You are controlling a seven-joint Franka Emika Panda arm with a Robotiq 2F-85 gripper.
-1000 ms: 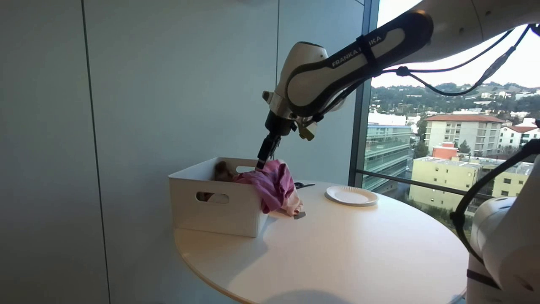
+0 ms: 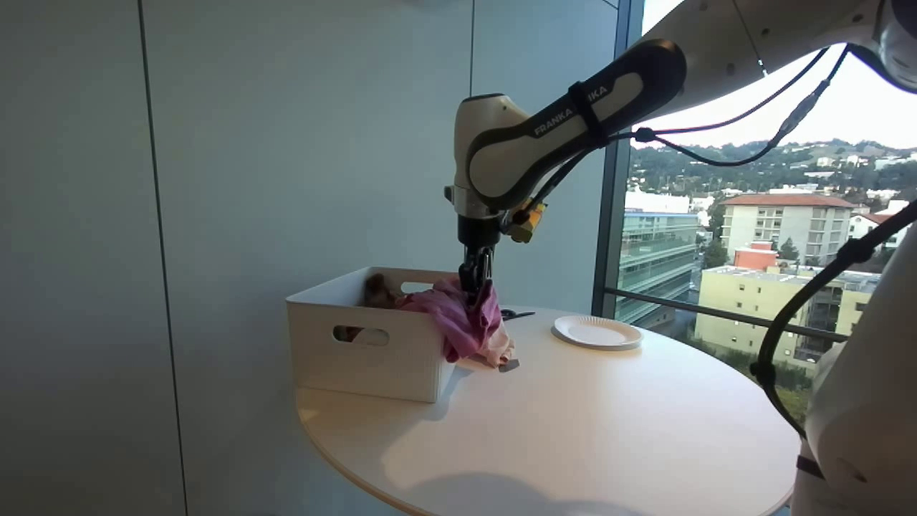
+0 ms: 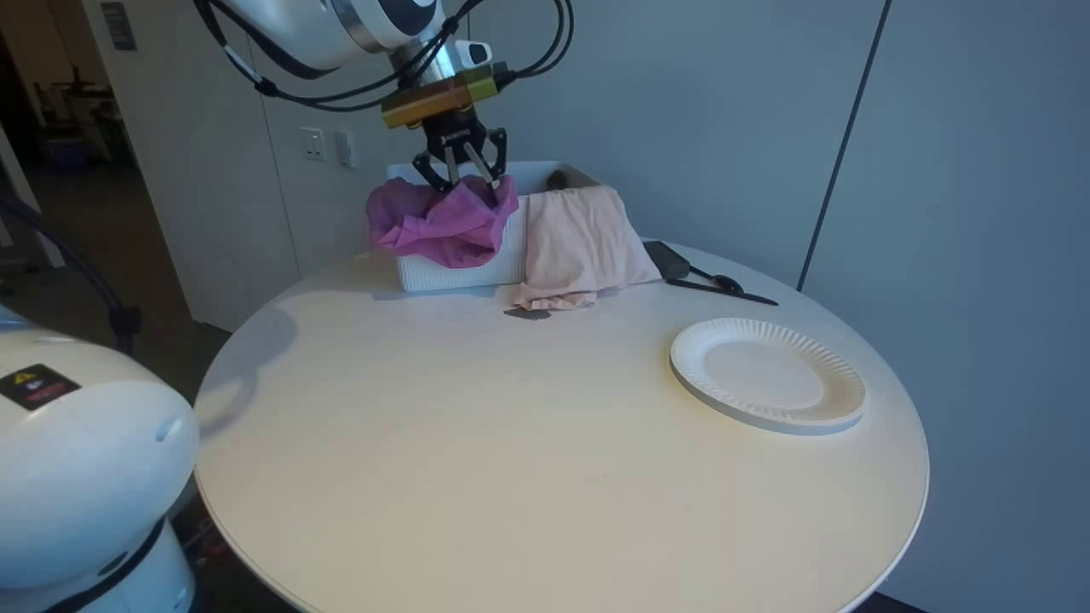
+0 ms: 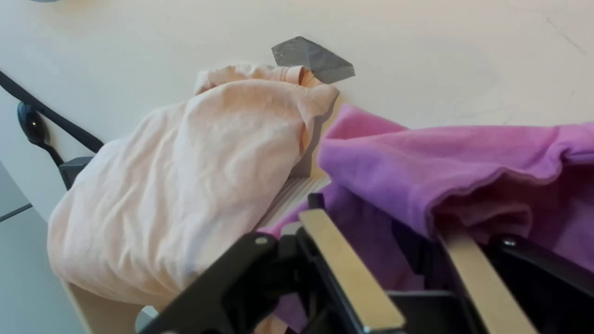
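A purple cloth is draped over the near rim of a white box, partly inside it and partly hanging outside. My gripper points down at the cloth over that rim, its fingers part open. In the wrist view the fingers stand apart, with purple cloth beneath and between them. A fold covers the tip of the right-hand finger. Beside the purple cloth, a pale pink cloth also hangs over the box rim and reaches the table.
A stack of white paper plates and black utensils lie to the right of the box in exterior view 2. Grey tape sticks to the table near the pink cloth. Most of the round table is clear.
The gripper has swung from a tilt to nearly upright, shifting right and slightly lower into the purple cloth in exterior view 1. The box and plates have stayed put.
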